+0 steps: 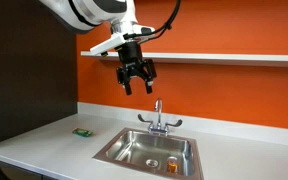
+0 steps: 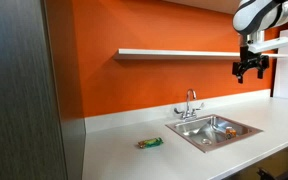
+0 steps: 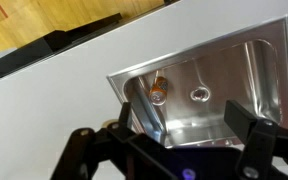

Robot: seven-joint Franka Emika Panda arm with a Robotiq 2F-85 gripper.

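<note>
High above the counter, my gripper (image 1: 138,89) points down with its fingers apart and nothing between them. Below it in the wrist view lies the steel sink (image 3: 189,122), with the two fingers (image 3: 118,118) showing over its near part. Inside the basin, an orange can-like object (image 3: 159,91) rests near one side wall, apart from the round drain. The same orange object (image 1: 172,164) shows small in exterior view 1. A green packet (image 2: 150,143) lies flat on the counter, well away from the sink and the gripper.
Behind the basin stands a faucet (image 1: 159,115) with two lever handles. A long white shelf (image 2: 174,52) runs along the orange wall above. The white counter (image 1: 54,150) is mostly bare, and a dark tall panel (image 2: 34,90) closes off one end.
</note>
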